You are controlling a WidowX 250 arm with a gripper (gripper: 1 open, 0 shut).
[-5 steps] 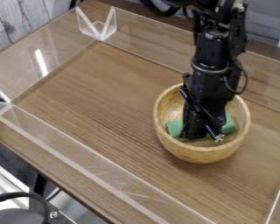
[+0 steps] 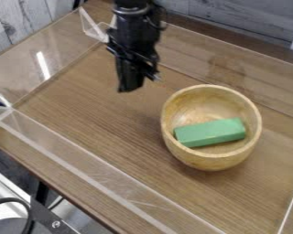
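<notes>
A round wooden bowl (image 2: 211, 153) sits on the table's right half, with a green block (image 2: 211, 132) lying inside it. My black gripper (image 2: 127, 79) is raised over the upper middle of the table, up and to the left of the bowl, slightly blurred. It looks shut, with nothing visible between its fingers.
The wooden table (image 2: 88, 137) is clear left of and below the bowl. Clear plastic edging runs along the left side. A dark cable curves at the lower left corner.
My gripper has risen out of the bowl and moved up and to the left, away from it. The green block stays in the bowl.
</notes>
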